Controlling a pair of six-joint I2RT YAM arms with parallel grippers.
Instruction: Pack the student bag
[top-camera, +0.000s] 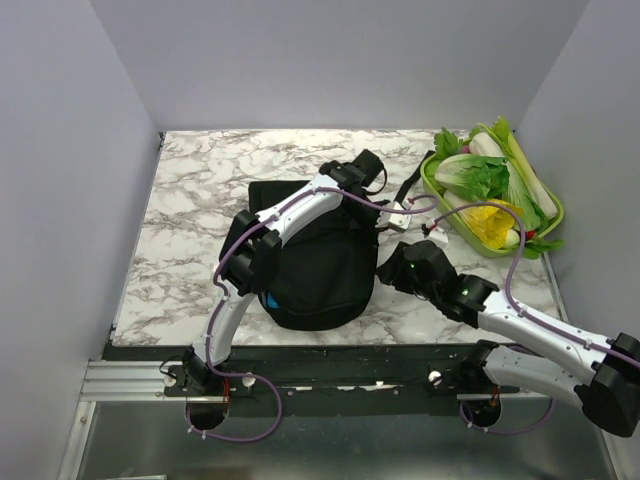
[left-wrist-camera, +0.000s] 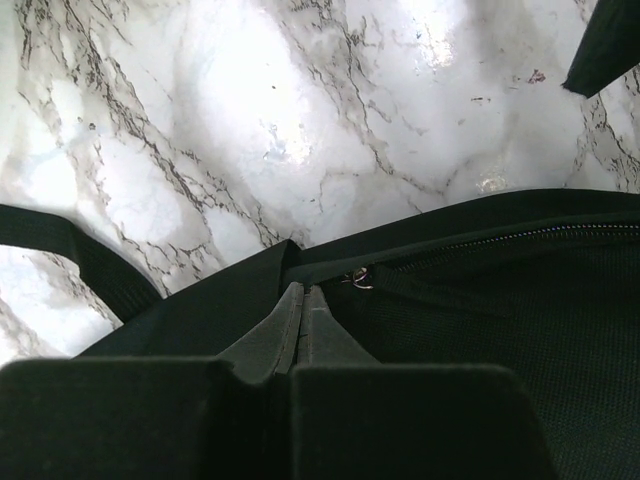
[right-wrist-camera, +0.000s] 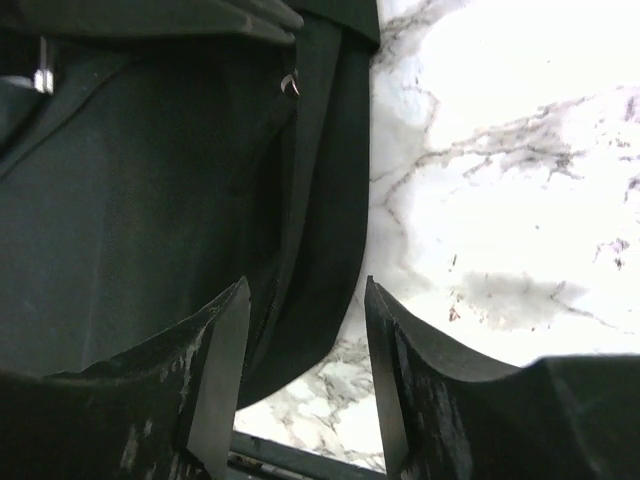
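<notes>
The black bag (top-camera: 320, 270) lies flat on the marble table, its zipper side toward the right. In the left wrist view, my left gripper is shut at the bag's edge, right beside a metal zipper pull (left-wrist-camera: 361, 278); whether thin cloth is caught between its tips is hard to see. My right gripper stands open above the bag's zipper edge (right-wrist-camera: 300, 190), one finger over the bag and the other over bare marble. Nothing is gripped there. The left gripper's fingers (right-wrist-camera: 265, 22) also show at the top of the right wrist view.
A green basket (top-camera: 440, 205) of vegetables stands at the right. One black strap (top-camera: 408, 185) stretches from the bag toward it. A small blue patch (top-camera: 271, 300) shows at the bag's lower left. Table to the left (top-camera: 185, 200) is clear. Both grippers are close together.
</notes>
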